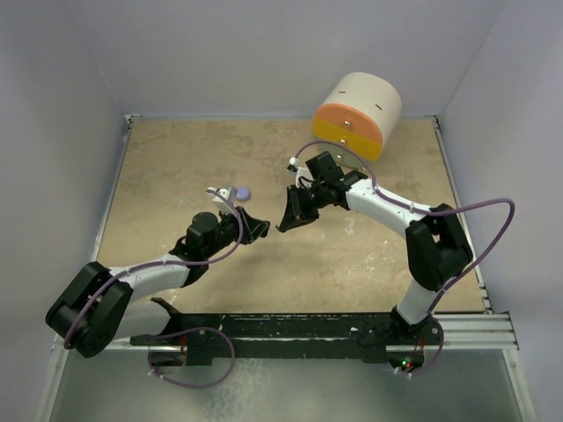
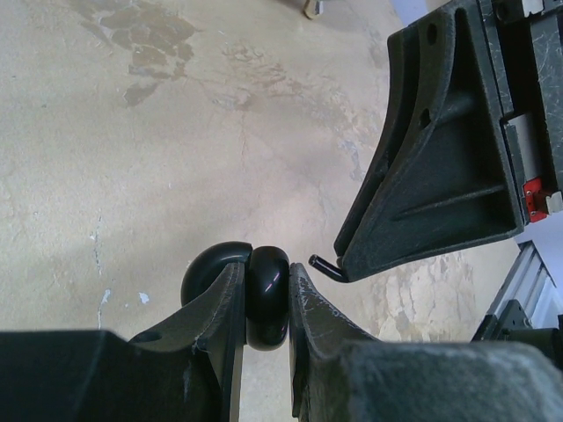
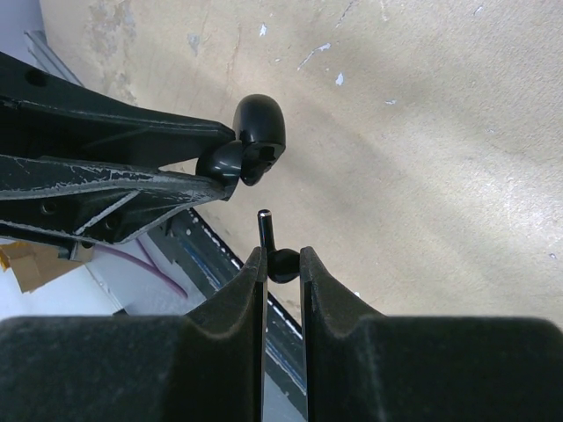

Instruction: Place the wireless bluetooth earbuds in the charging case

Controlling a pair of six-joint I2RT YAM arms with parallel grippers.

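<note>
The glossy black charging case (image 2: pixel 266 294) is gripped in my left gripper (image 1: pixel 263 230), whose fingers are shut on it. In the right wrist view the case (image 3: pixel 260 132) shows two rounded halves, apparently with its lid open, and the left fingers reach it from the left. My right gripper (image 1: pixel 283 223) is shut on a small black earbud (image 3: pixel 283 265). The stem of this earbud sticks out past the fingertips, towards the case. A short gap separates earbud and case. Seen from the left wrist, the earbud's stem (image 2: pixel 328 268) points left at the case. The inside of the case is hard to make out.
A round purple object (image 1: pixel 243 193) lies on the table behind the left gripper. At the back right stands a rounded cabinet (image 1: pixel 356 114) with orange and yellow fronts. The tabletop (image 1: pixel 264 281) in front of the grippers is clear.
</note>
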